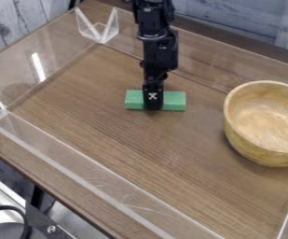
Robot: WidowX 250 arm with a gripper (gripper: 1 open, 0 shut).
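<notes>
A green block (172, 101) lies lengthwise left to right near the middle of the wooden table (96, 159). My dark gripper (151, 97) is lowered onto the middle of the block, shut on it, and covers part of it.
A large tan bowl (262, 121) sits at the right of the table. Clear plastic pieces show at the upper left and along the left edge, and black cables lie at the lower left corner. The front and left middle of the table are clear.
</notes>
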